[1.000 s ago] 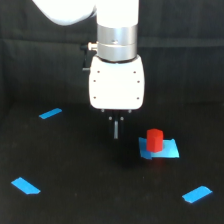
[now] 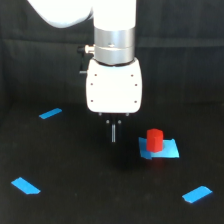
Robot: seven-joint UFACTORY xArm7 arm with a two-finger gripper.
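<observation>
A red six-sided block [image 2: 155, 140] rests on a patch of blue tape [image 2: 165, 149], right of centre on the black surface. My gripper [image 2: 113, 140] hangs to the left of the block, apart from it, pointing down. Its thin fingers stand close together and look shut, with nothing visible between them. The white hand [image 2: 114, 89] above them is upright.
Separate blue tape strips lie at the back left [image 2: 50, 113], the front left [image 2: 26, 186] and the front right [image 2: 197, 194]. Between them the black surface [image 2: 100, 190] is clear. A dark curtain [image 2: 185, 60] hangs behind.
My gripper has shifted slightly to the left in the view and a little lower. The red block and the tape have stayed where they were.
</observation>
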